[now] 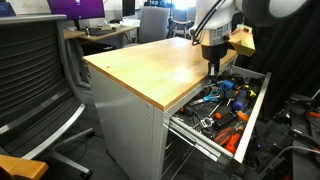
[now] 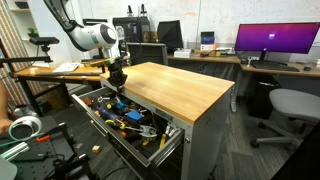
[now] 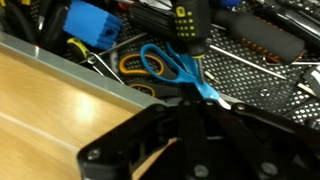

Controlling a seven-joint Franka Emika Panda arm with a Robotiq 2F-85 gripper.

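Note:
My gripper is shut, its black fingers close together at the lower middle of the wrist view. Beyond the tips is a pair of blue-handled scissors (image 3: 181,68); the fingers hide part of it, and I cannot tell whether they touch it. An orange-handled tool (image 3: 135,67) lies left of the scissors. In the first exterior view the gripper (image 1: 212,77) points down at the inner edge of the open drawer (image 1: 246,134), beside the wooden top. The second exterior view also shows the drawer (image 2: 126,143), full of tools.
The wooden countertop (image 1: 150,68) borders the drawer and is bare in its near part. Around the scissors lie a blue block-like item (image 3: 92,24), a black-and-yellow tool (image 3: 190,25) and a dark handle (image 3: 262,37). Orange-handled tools (image 1: 234,137) fill the drawer's near end.

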